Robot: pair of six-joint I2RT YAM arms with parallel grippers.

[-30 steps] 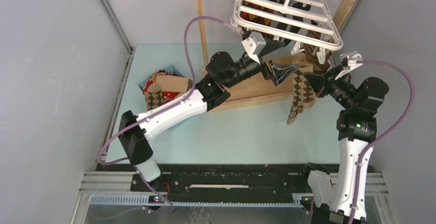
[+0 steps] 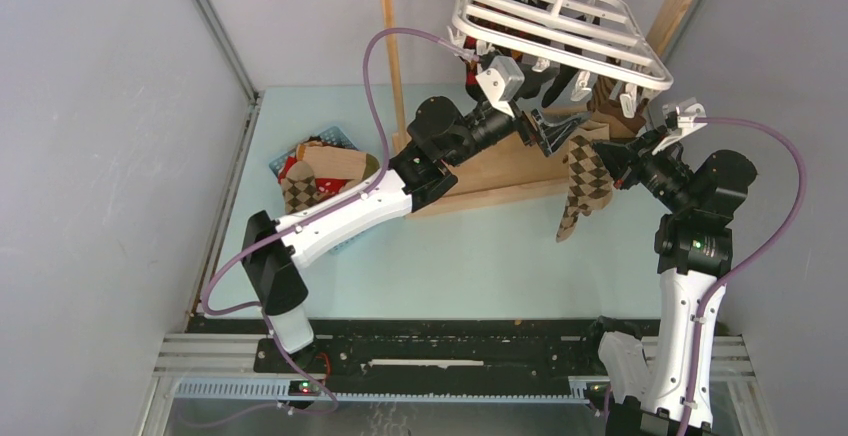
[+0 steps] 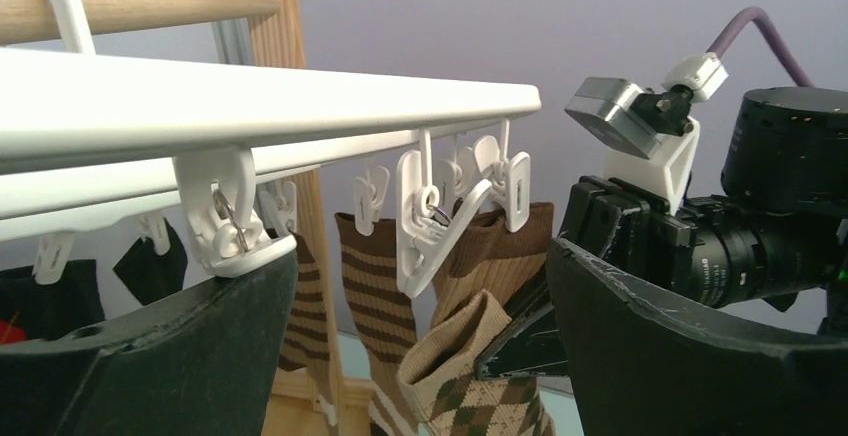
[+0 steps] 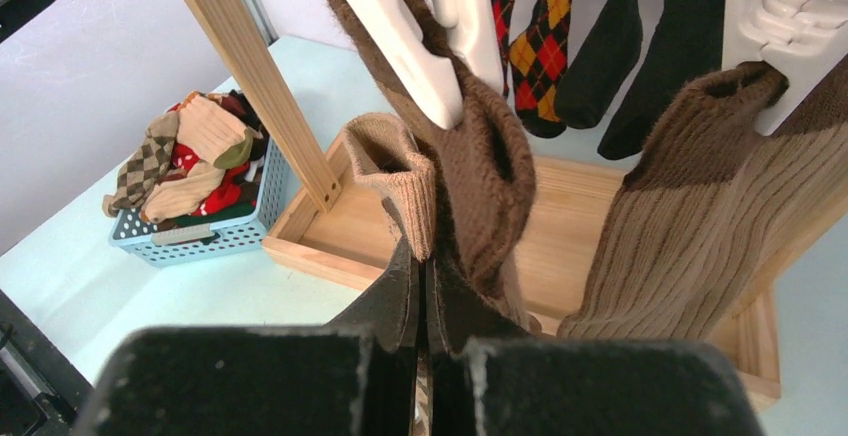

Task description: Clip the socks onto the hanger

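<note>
A tan and brown argyle sock [image 2: 585, 174] hangs from my right gripper [image 2: 612, 160]. In the right wrist view, its beige cuff [image 4: 392, 156] is pinched where the right gripper is shut. The left gripper [image 2: 562, 132] stands open just under the front of the white hanger [image 2: 560, 31]. Through the left wrist view, an unoccupied white clip [image 3: 432, 221] shows in the gap between its spread fingers, above and left of the sock's open cuff [image 3: 455, 351]. Nothing is held in the left gripper.
Brown striped socks [image 3: 375, 286] and dark or red argyle socks [image 4: 545, 31] hang from other clips, close to both grippers. The wooden rack [image 2: 393, 66] carries the hanger. A blue basket [image 4: 195, 241] full of socks stands at left. The front tabletop is clear.
Over the last second the left gripper has moved slightly right and up towards the hanger's front edge. The hanger has tilted and swayed a little. The right arm and its sock have stayed nearly still.
</note>
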